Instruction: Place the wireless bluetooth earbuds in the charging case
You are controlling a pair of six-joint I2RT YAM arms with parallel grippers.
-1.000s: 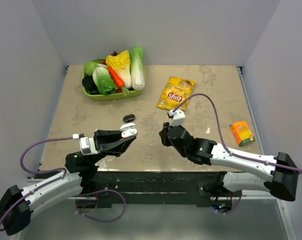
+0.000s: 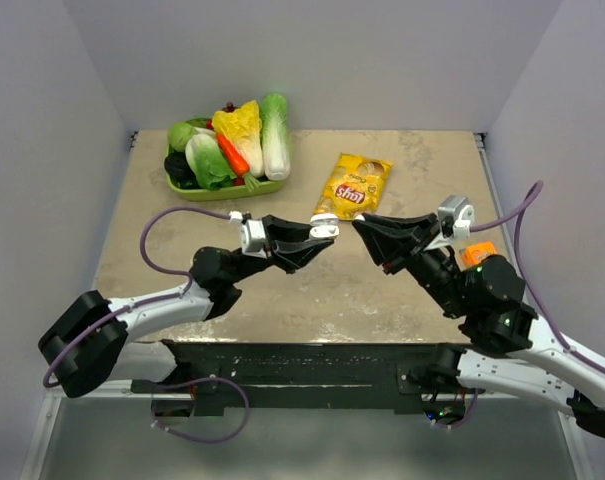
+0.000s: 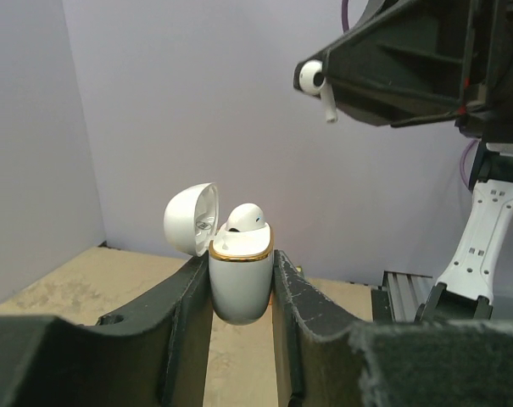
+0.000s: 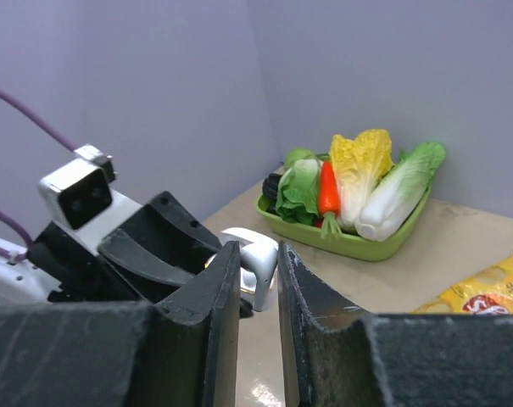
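Observation:
The white charging case [image 3: 241,284] with a gold rim is clamped upright between the fingers of my left gripper [image 2: 310,240], its lid [image 3: 188,219] swung open. A white rounded piece, apparently an earbud [image 3: 246,217], sits in the case. My right gripper [image 2: 362,226] is shut on another white earbud [image 4: 260,257], whose stem points downward beneath the fingertips. In the left wrist view this held earbud [image 3: 312,78] is above and right of the case, clear of it. From the top, a small gap separates the case [image 2: 324,228] from the right fingertips.
A green basket [image 2: 222,192] of vegetables stands at the back left. Behind the grippers lies a yellow chip bag [image 2: 354,185]. An orange box [image 2: 479,254] is partly hidden by the right arm. Bare table shows below the grippers.
The right arm has risen toward the camera. The left gripper has carried the case right and toward the back; the right fingertips have shifted right, and the gap between them has narrowed.

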